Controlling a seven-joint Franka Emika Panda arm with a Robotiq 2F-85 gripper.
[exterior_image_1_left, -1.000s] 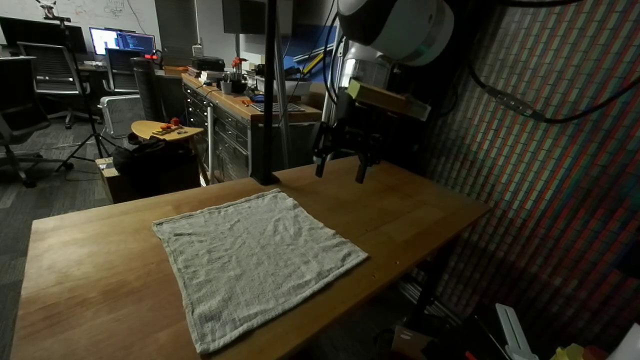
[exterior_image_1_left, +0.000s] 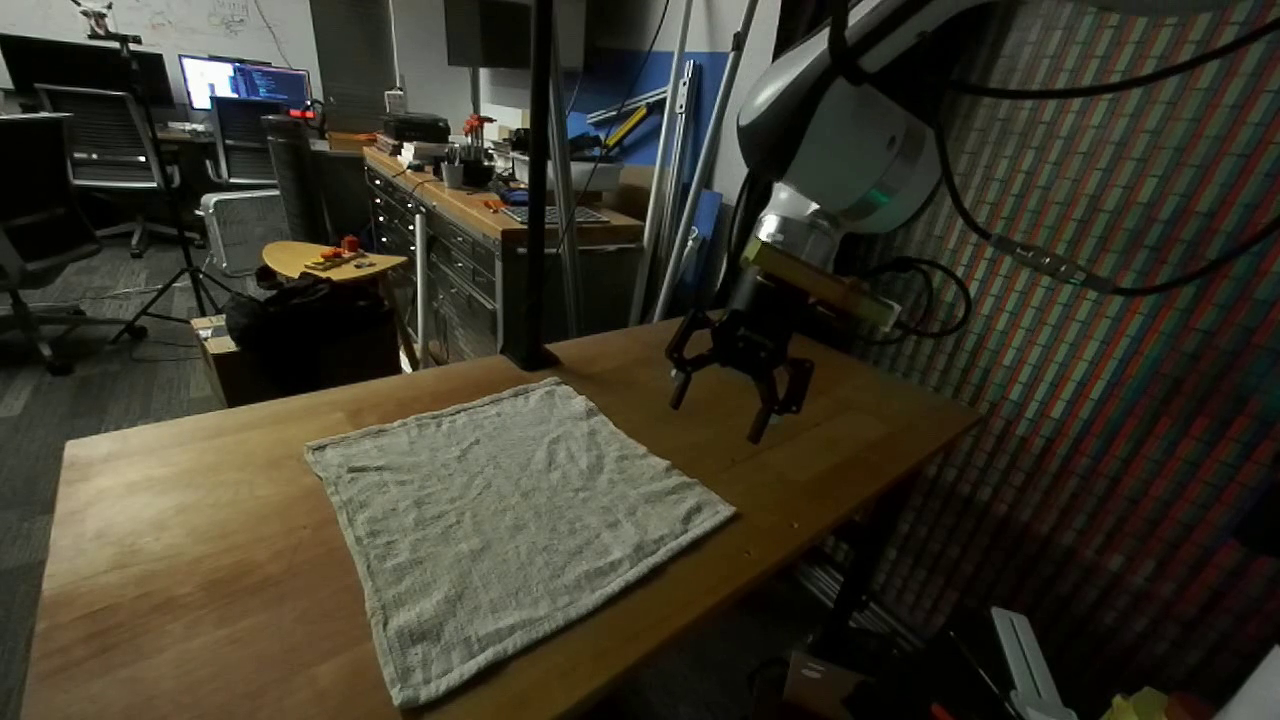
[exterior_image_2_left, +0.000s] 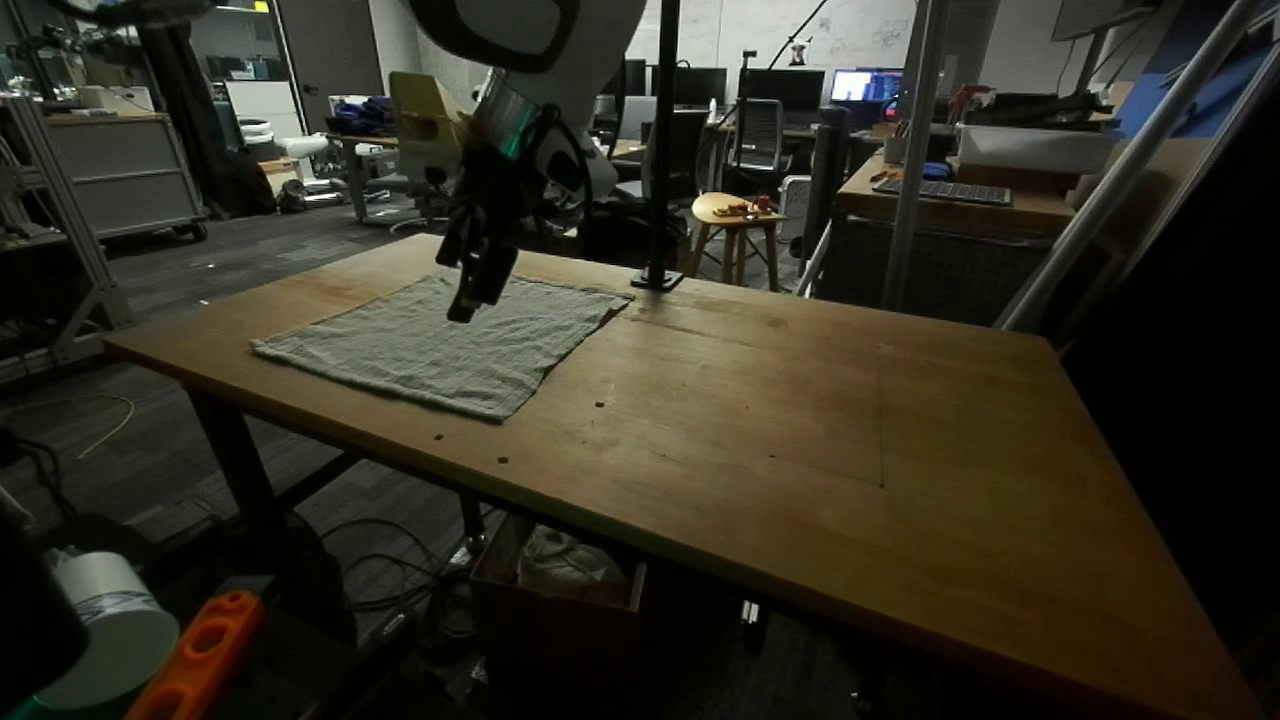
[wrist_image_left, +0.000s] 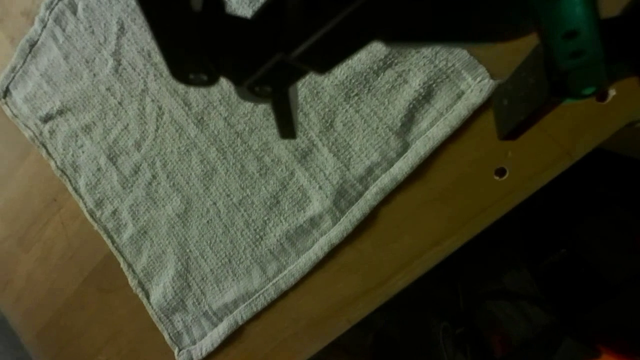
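A pale grey-green cloth (exterior_image_1_left: 510, 522) lies spread nearly flat on the wooden table, with light wrinkles and a hemmed edge. In exterior view 1 my gripper (exterior_image_1_left: 716, 422) hangs in the air to the right of the cloth's far side, fingers apart and empty. Exterior view 2 has the gripper (exterior_image_2_left: 462, 288) in front of the cloth (exterior_image_2_left: 444, 354), seen nearly side-on. From the wrist, the cloth (wrist_image_left: 198, 174) fills the left and middle; the open gripper is above it, one finger over the weave and the other past a corner over bare wood.
Bare table (exterior_image_2_left: 864, 420) stretches beyond the cloth on the right in exterior view 2. A black post (exterior_image_1_left: 540, 180) stands at the table's back edge near the cloth. The front table edge runs close to one side of the cloth, and small holes dot the wood there.
In exterior view 1 my gripper has moved down and to the right, and the arm has tilted. The cloth lies as before, and the fingers are still apart.
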